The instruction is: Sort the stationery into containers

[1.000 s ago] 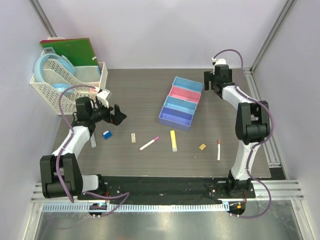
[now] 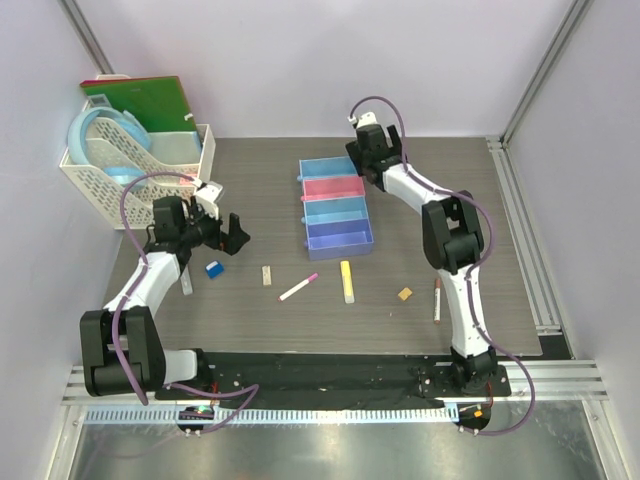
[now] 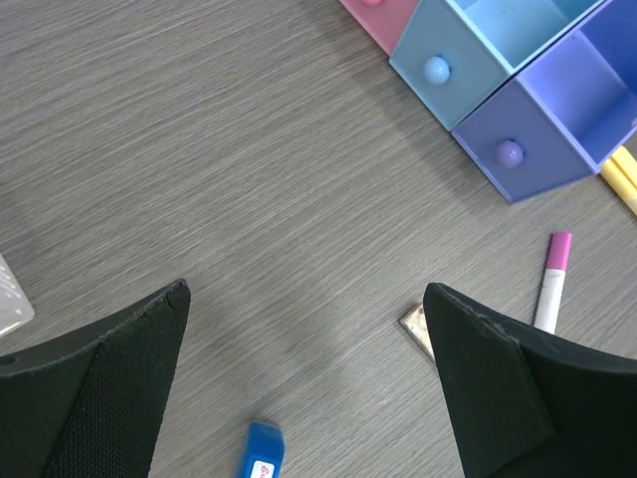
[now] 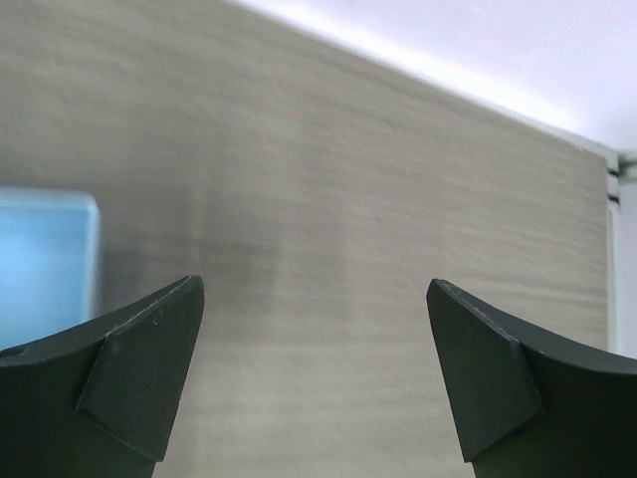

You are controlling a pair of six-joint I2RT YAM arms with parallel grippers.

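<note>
A row of joined drawers, blue, pink, blue and purple, stands empty on the table in the top view. At its far right corner is my right gripper, open, with bare table between its fingers in the right wrist view. My left gripper is open and empty over the table's left side. Nearby lie a blue block and a small pale block. A pink-capped marker, a yellow stick, a yellow-orange block and a white and brown marker lie loose in front.
A white basket holding a green board and a light blue headband-like thing stands at the far left. A white object lies beside the left arm. The table between basket and drawers is clear.
The right arm has swung left along the back of the table. The drawer row has turned from slanted to nearly straight, its far end shifting left. The left arm has stayed still.
</note>
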